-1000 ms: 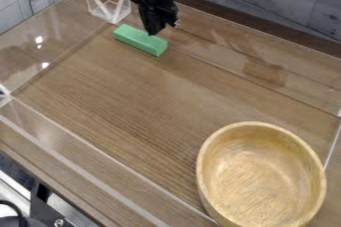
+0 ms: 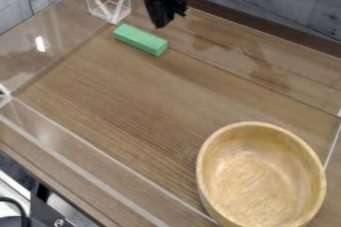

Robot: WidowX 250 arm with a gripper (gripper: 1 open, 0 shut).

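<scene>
A black gripper hangs at the top centre, above and a little behind a green block lying on the wooden table. Whether its fingers are open or shut is hard to tell at this size.
A clear, wire-like or plastic holder stands at the back left, left of the gripper. A large round wooden bowl sits at the front right. The middle and back right of the table are clear.
The gripper has shifted slightly upward in view, away from the green block, which lies in about the same place.
</scene>
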